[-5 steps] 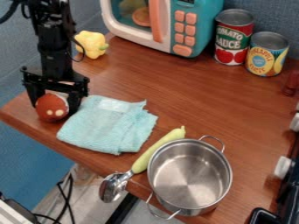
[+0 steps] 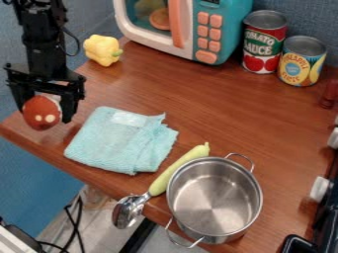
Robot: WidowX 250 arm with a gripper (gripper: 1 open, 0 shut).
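Note:
My black gripper is at the left edge of the table, low over a red-orange round object, with its fingers around the upper part of it. Whether the fingers grip it or only surround it is hard to tell. A folded light-blue cloth lies to the right of it. A steel pot stands at the front right, with a metal scoop with a yellow-green handle beside it.
At the back are a toy microwave, a yellow toy, a tomato can and a second can. A black appliance sits at the right edge. The middle of the table is clear.
The gripper and the red object have shifted slightly left and up since about a second ago. The other things have stayed where they were.

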